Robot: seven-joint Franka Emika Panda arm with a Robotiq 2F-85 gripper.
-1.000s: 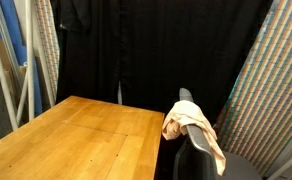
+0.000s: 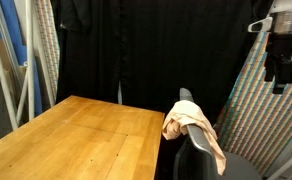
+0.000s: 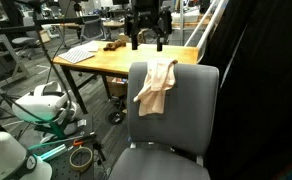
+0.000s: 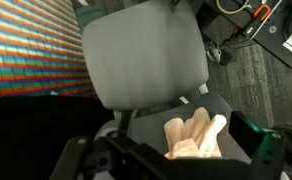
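A pale pink cloth (image 2: 193,120) is draped over the top edge of a grey chair's backrest (image 3: 181,112), its longer visible part hanging down the front in exterior view 2. My gripper (image 3: 147,46) is above the backrest in that view, fingers spread and nothing between them. In exterior view 1 the gripper (image 2: 279,88) shows at the upper right, higher than the cloth and apart from it. From the wrist, the cloth (image 4: 194,135) appears at the bottom centre, partly covered by the gripper body.
A wooden table (image 2: 81,135) with a keyboard on it stands beside the chair. The chair's seat (image 4: 146,50) is empty. Cables and tools (image 3: 76,150) lie by the robot base at the lower left. A black curtain (image 2: 151,50) hangs behind.
The arm and gripper have come into exterior view 1 at the upper right, where neither showed before. The cloth and chair have not moved.
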